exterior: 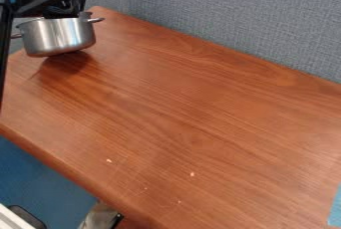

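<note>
A stainless steel pot [58, 36] with side handles is at the upper left of the camera view, above the wooden table [186, 123], its dark shadow beneath it. My black gripper [48, 6] is directly over the pot at the top left corner, overlapping its rim. The fingertips are hidden, so I cannot tell whether they grip it.
Most of the tabletop is bare, with a few small light specks. A grey fabric partition [233, 14] runs along the back. Light blue material [334, 209] shows at the right edge; below the near edge are blue floor and some objects at bottom left.
</note>
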